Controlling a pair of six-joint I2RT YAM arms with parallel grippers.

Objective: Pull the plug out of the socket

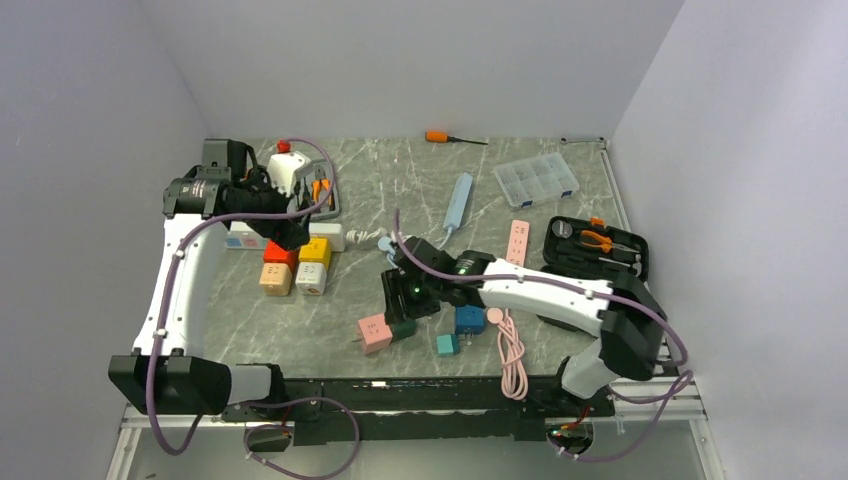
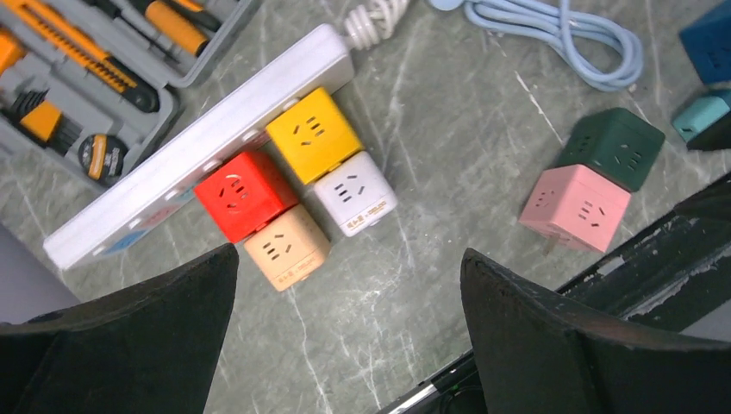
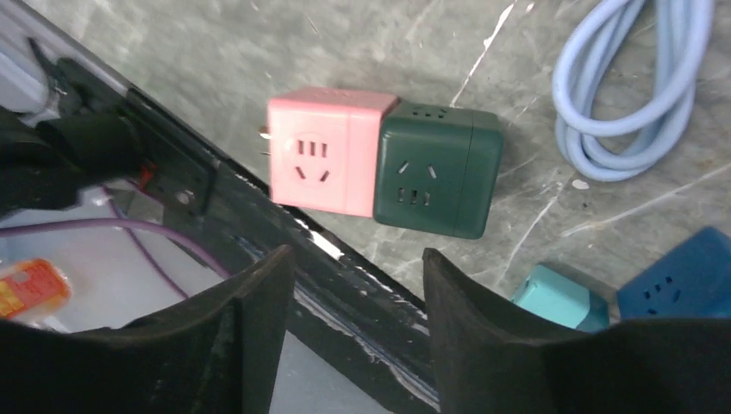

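Observation:
A pink cube plug (image 3: 323,164) and a dark green cube plug (image 3: 440,177) lie side by side, touching, near the table's front edge. Metal prongs stick out of the pink one's free side. My right gripper (image 1: 402,305) hovers by this pair; its fingers (image 3: 259,302) stand apart with nothing between them. Along the white power strip (image 2: 194,151) sit a red cube (image 2: 246,197) and a yellow cube (image 2: 314,134), with a peach cube (image 2: 287,248) and a white cube (image 2: 355,192) against them. Above these my left gripper is open and empty.
A coiled blue cord (image 3: 595,142) lies beyond the green cube. To the right are a small teal cube (image 1: 447,345), a blue cube (image 1: 469,320) and a pink strip's cord (image 1: 512,360). An open black toolbox (image 1: 600,245) stands far right.

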